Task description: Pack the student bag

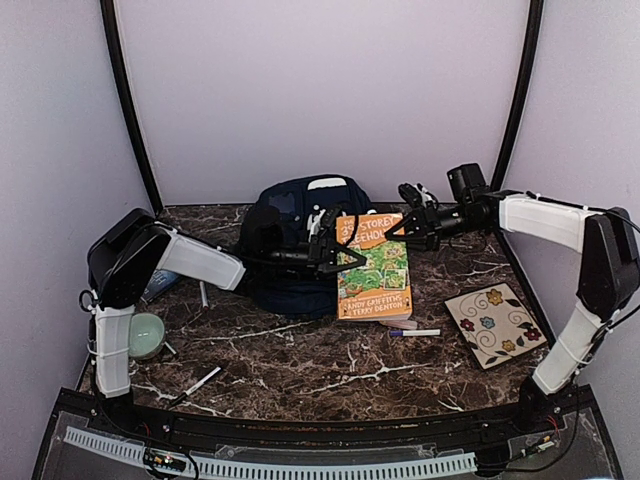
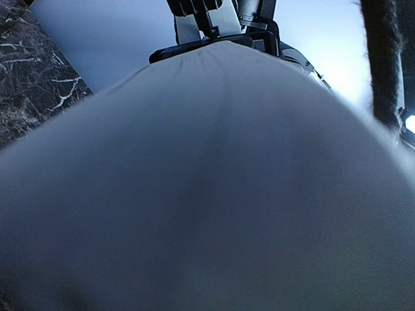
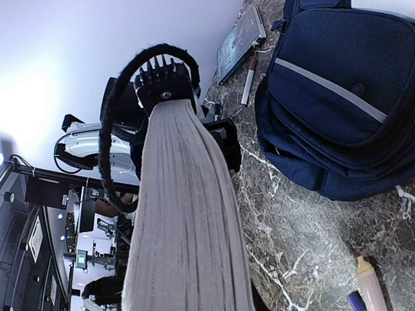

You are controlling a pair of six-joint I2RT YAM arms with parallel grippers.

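Note:
An orange and green book (image 1: 375, 275) stands in front of the right side of the navy bag (image 1: 285, 193), cover toward the top view. Over its left edge my left gripper (image 1: 350, 262) is shut on the book. My right gripper (image 1: 392, 234) is at the upper right edge, a finger across the cover; whether it still grips cannot be told. Pale book pages (image 3: 185, 214) run up the right wrist view, hiding my right fingertips, with the left gripper at their far end. A blurred grey book surface (image 2: 214, 175) fills most of the left wrist view.
A marker (image 1: 415, 333) and a pencil-like pink item (image 1: 398, 324) lie below the book. Right of them is a flowered square (image 1: 495, 325). A green bowl (image 1: 146, 335), a white pen (image 1: 203, 380) and a blue item (image 1: 160, 285) are on the left. The front middle is clear.

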